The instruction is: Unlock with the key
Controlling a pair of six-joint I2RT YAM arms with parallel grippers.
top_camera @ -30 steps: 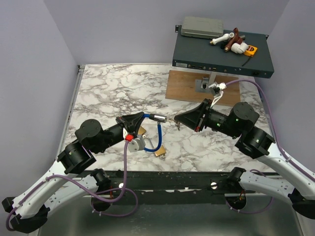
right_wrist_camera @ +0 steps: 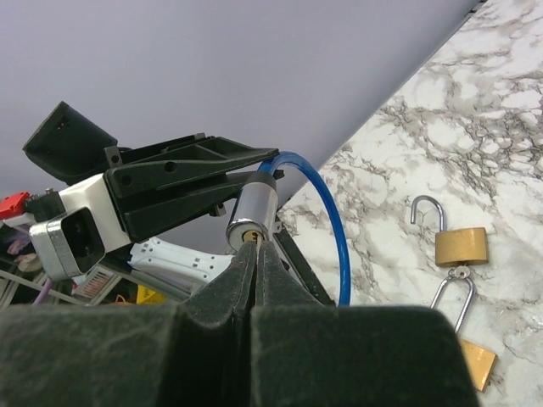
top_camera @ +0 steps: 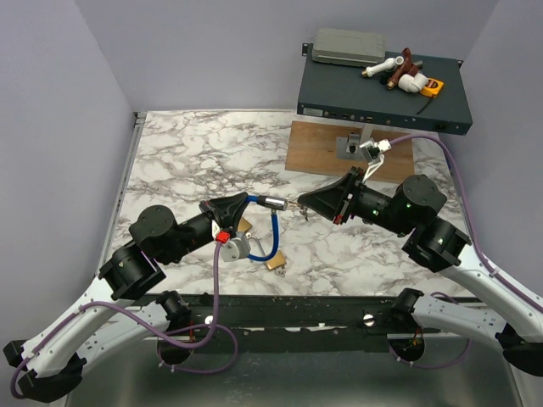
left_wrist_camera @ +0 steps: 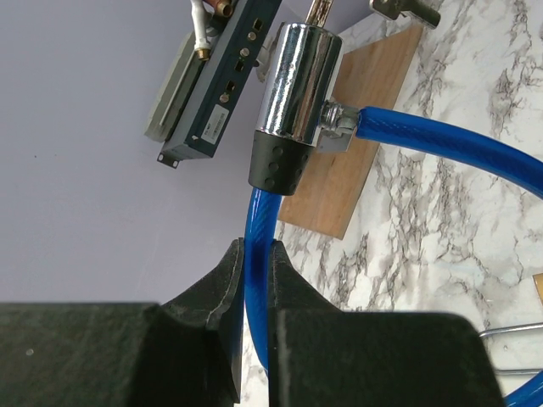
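Observation:
A blue cable lock with a chrome cylinder (left_wrist_camera: 293,80) hangs above the table, its cable looped below. My left gripper (top_camera: 249,201) is shut on the blue cable (left_wrist_camera: 260,220) just behind the cylinder's black collar. Between the cylinder's end and my right gripper (top_camera: 302,203) shows the thin blade of a key (left_wrist_camera: 318,12); how deep it sits cannot be told. The right gripper is shut on this key, whose head is hidden by the fingers. A second key (left_wrist_camera: 407,9) dangles beside it. In the right wrist view, the closed fingertips point at the brass keyhole (right_wrist_camera: 249,237).
Brass padlocks (right_wrist_camera: 461,246) lie on the marble table below the lock. At the back stand a wooden board (top_camera: 316,153) with a metal latch and a dark equipment box (top_camera: 365,89) carrying loose parts. The left part of the marble is clear.
The right gripper has shifted and twisted slightly at the lock's end, and the dangling key has swung a little. The left arm and the lock look still.

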